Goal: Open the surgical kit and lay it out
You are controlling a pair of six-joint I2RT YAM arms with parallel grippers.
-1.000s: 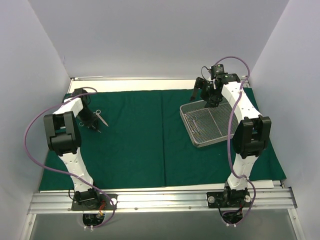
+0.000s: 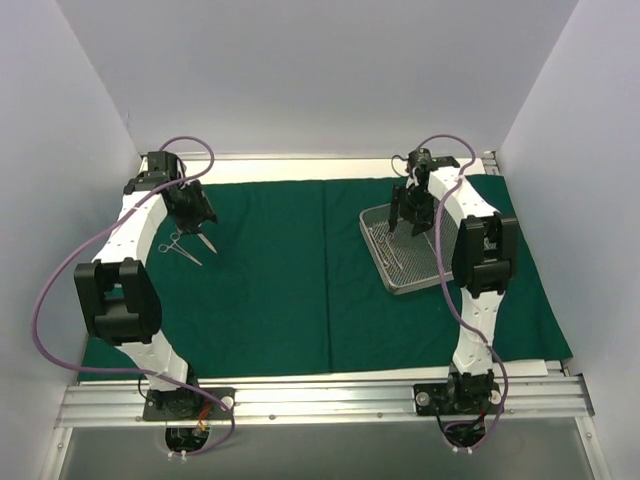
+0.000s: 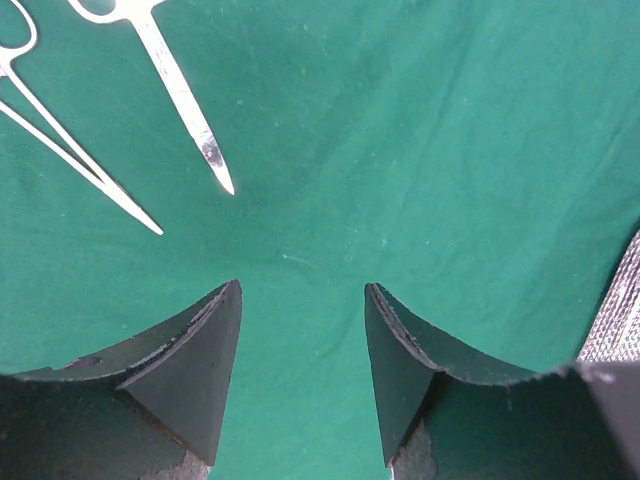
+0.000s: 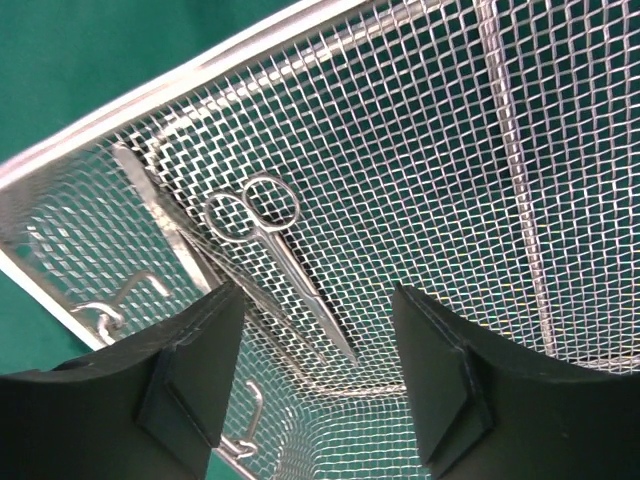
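My left gripper is open and empty over the green drape, with scissors [image 3: 180, 95] and a slim ring-handled instrument [image 3: 95, 172] lying flat beyond its fingertips in the left wrist view. My right gripper is open above the metal mesh tray [image 4: 440, 140]. Inside the tray, in the right wrist view, lie scissors [image 4: 285, 258] and a flat instrument [image 4: 155, 207] with thin instruments alongside, with bent wire pieces of the tray's handle at the left.
The tray [image 2: 420, 285] sits on the right half of the green drape [image 2: 260, 300]. The middle and front of the left half are bare. Walls stand at both sides and the back.
My left gripper has risen off the instruments on the left, which stay lying there. My right gripper has shifted left and toward the front, over the instruments in the tray.
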